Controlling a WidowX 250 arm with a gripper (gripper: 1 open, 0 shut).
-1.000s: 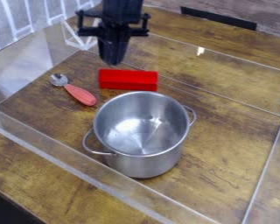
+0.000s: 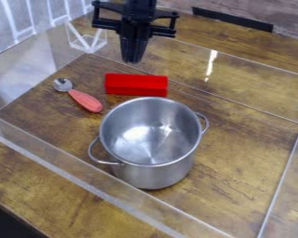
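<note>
Above the red block [image 2: 135,85], at the top centre of the camera view, hangs my black gripper [image 2: 133,53], shut, with nothing showing between its fingers. The block lies flat on the wooden surface. A steel pot [image 2: 149,151] with two side handles stands empty in front of it. To the left of the block lies a small tool with a pinkish-red handle [image 2: 83,99] and a metal head.
Clear low walls [image 2: 30,142] border the work area on the wooden table [image 2: 238,139]. The surface to the right of the pot and at the back right is bare. A white lattice [image 2: 8,19] stands at the back left.
My gripper has risen, moving up in the view away from the red block. The block, pot and pink-handled tool have not moved.
</note>
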